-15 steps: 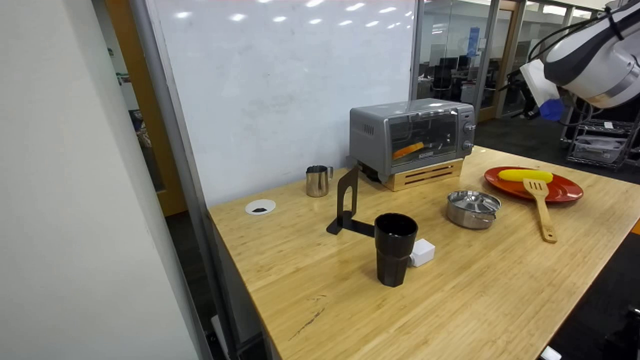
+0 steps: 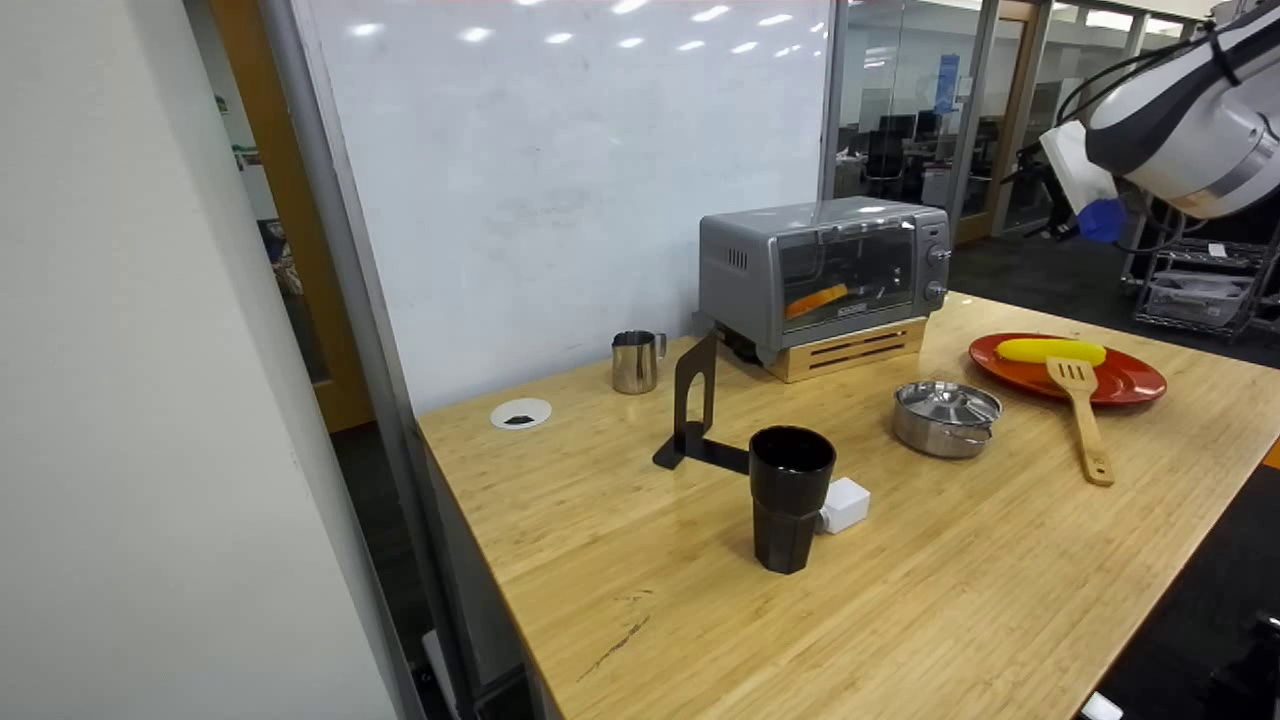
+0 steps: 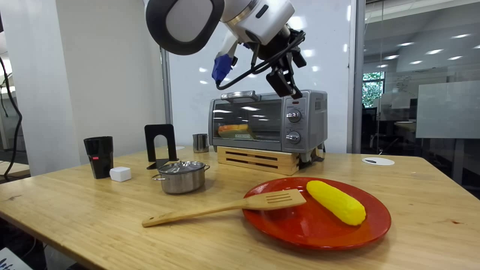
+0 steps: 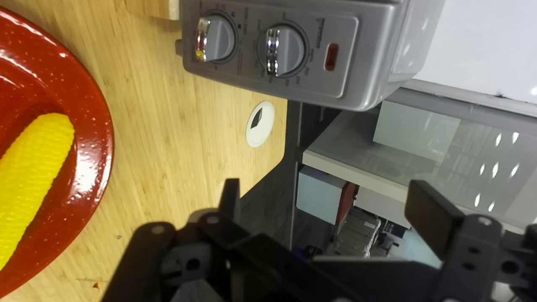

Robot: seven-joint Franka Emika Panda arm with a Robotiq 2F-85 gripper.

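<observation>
My gripper stands open in the wrist view, its fingers wide apart with nothing between them. In exterior view 2 it hangs above the table, in front of the right side of the grey toaster oven point(image 3: 306, 121). The oven's door is closed, and something orange shows through its glass. A yellow corn cob point(image 3: 337, 202) rests on a red plate point(image 3: 288, 234). Across the plate's rim lies a wooden spatula point(image 3: 216, 207), its handle on the table. A lidded steel pot point(image 3: 182, 180) stands to the left of the plate.
A black cup point(image 2: 789, 498) and a white block point(image 2: 845, 504) stand side by side. Behind them are a black bookend point(image 2: 693, 408) and a steel pitcher point(image 2: 635, 362). The oven sits on a wooden stand point(image 2: 852, 350) near the whiteboard. The table's near left area is bare.
</observation>
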